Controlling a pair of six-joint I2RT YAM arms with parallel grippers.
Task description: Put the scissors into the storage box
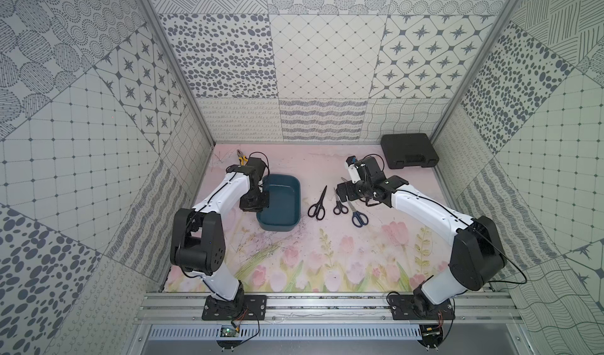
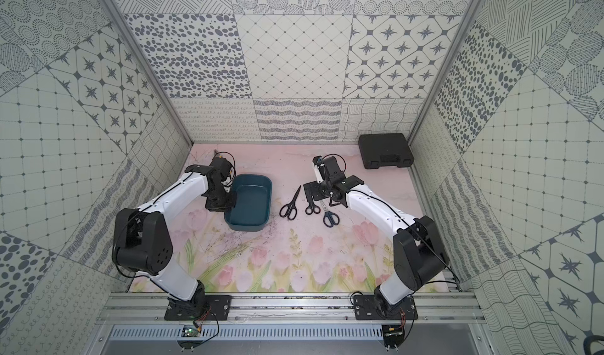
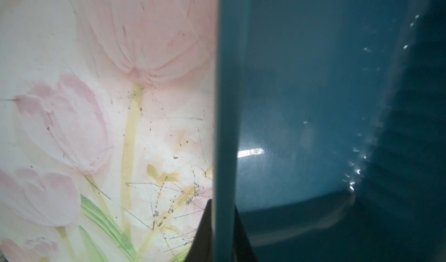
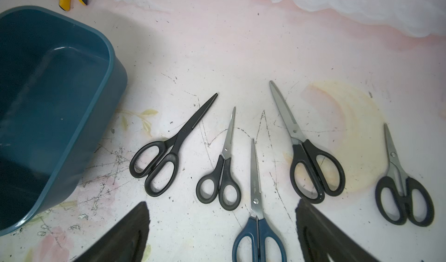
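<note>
The teal storage box (image 1: 283, 210) stands left of centre, empty. My left gripper is shut on its left wall, the rim running up between its fingers. My right gripper hangs open over several scissors lying right of the box: an all-black pair (image 4: 185, 127), a small pair (image 4: 226, 145), a blue-handled pair (image 4: 257, 234), a black-handled pair (image 4: 316, 178) and another at the far right (image 4: 408, 206). In the top views the right arm partly hides some of them.
A yellow-and-black tool (image 1: 242, 156) lies behind the left gripper. A black case (image 1: 409, 150) sits at the back right. The front of the table is clear.
</note>
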